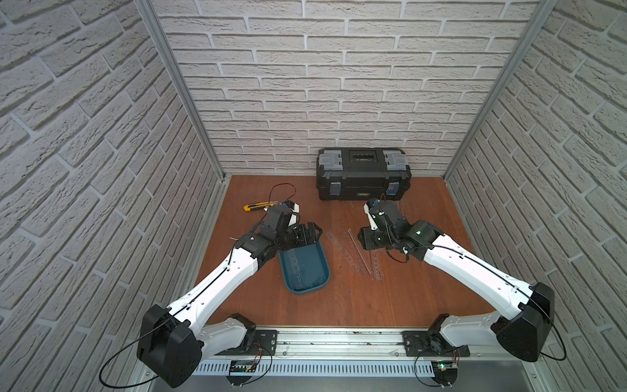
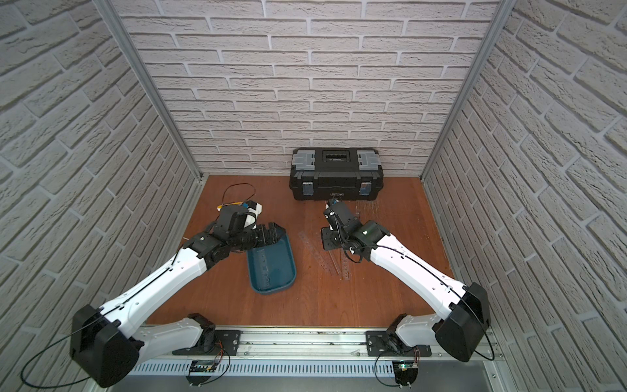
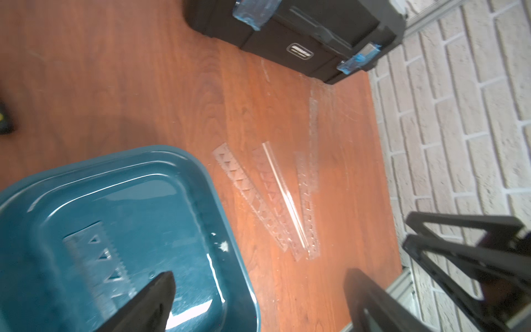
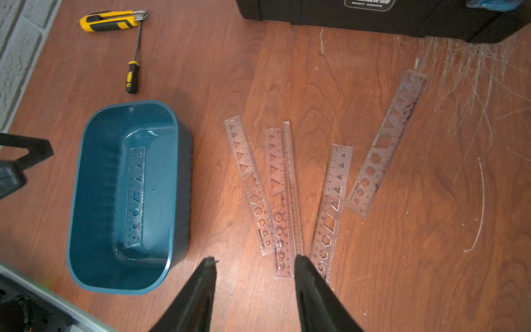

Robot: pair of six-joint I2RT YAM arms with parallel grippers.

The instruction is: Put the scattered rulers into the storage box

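Note:
The blue storage box (image 4: pixel 181 210) has one clear ruler (image 4: pixel 134 204) lying in it. To its right on the table are several clear rulers. One slanted ruler (image 4: pixel 243 163) overlaps the lower part of a wider ruler (image 4: pixel 275 188), with a narrow strip (image 4: pixel 289 166) along that one's right side. Farther right lie a ruler (image 4: pixel 330 204) and a ruler (image 4: pixel 390 130) angled toward the toolbox. My left gripper is open above the box's right side, nothing between its fingers. My right gripper is part open above the rulers, its fingers apart and empty.
A black toolbox (image 1: pixel 363 175) stands at the back, with thin loose fibres (image 4: pixel 470 66) by its base. A yellow cutter (image 4: pixel 110 21) and a small screwdriver (image 4: pixel 131 77) lie behind the box. The table's front is clear.

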